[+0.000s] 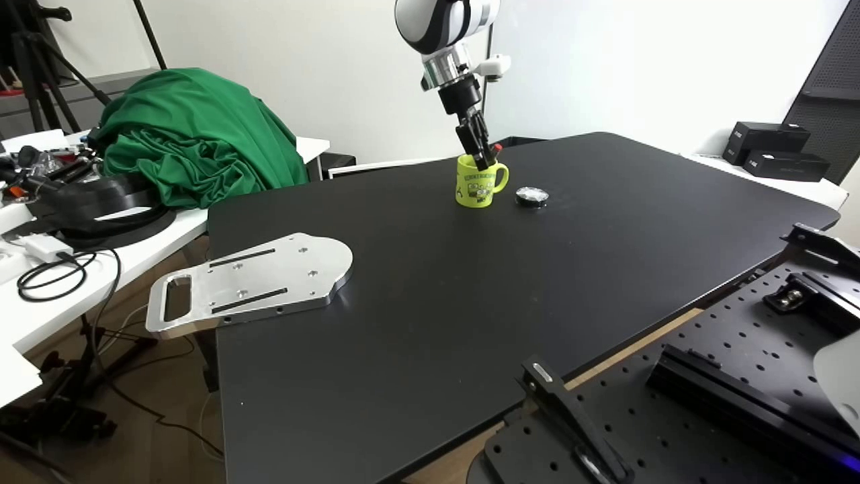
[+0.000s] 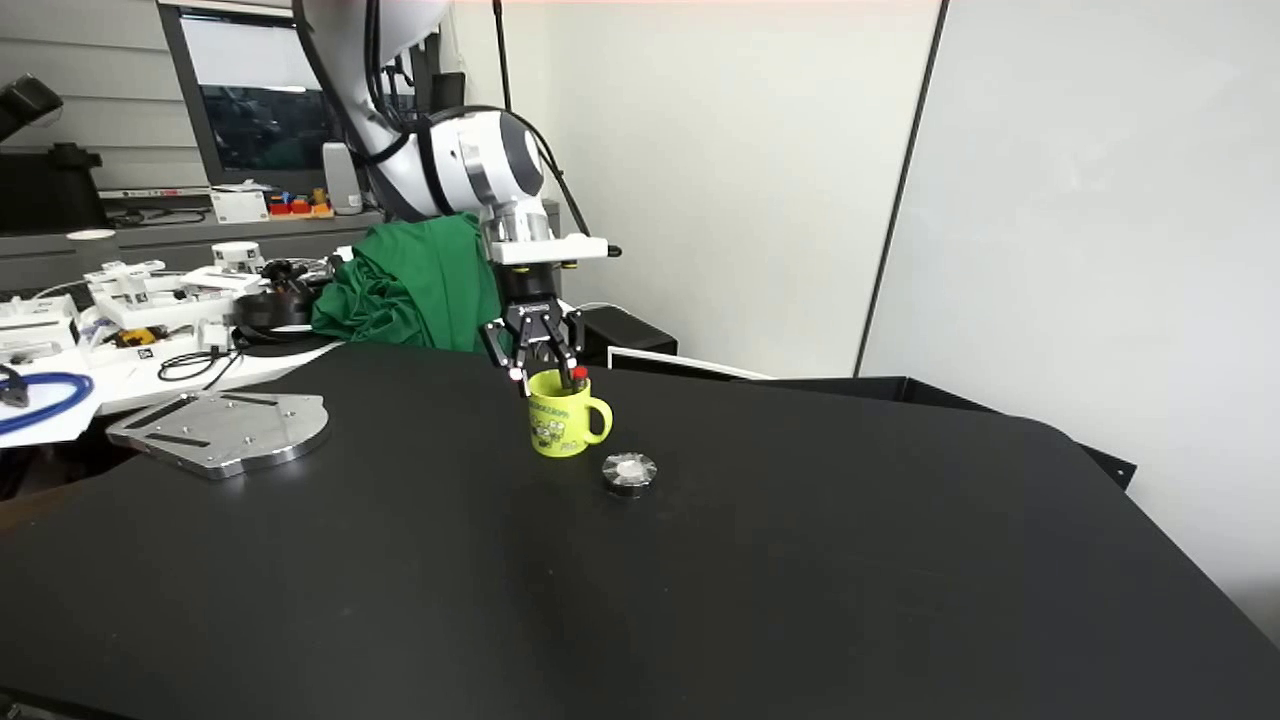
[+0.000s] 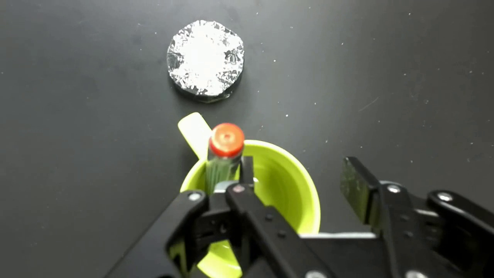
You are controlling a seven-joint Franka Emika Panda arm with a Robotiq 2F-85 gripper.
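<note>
A yellow-green mug (image 1: 474, 184) with printed figures stands upright on the black table, its handle toward the silver disc. Inside it, a red-capped pen or tube (image 3: 227, 141) rises near the handle side. My gripper is over the mug with its fingers apart. In the wrist view one finger reaches over the mug's opening beside the red-capped item, while the other finger's pad (image 3: 355, 192) is outside the rim. Whether either finger touches the mug I cannot tell. In exterior view 2 the mug (image 2: 559, 422) sits directly beneath the fingers.
A round silver-topped disc (image 3: 206, 60) lies close to the mug's handle. At the table's left edge rests a metal plate (image 1: 258, 278). A green cloth (image 1: 201, 137) is heaped on the side table. The table's front and right are bare.
</note>
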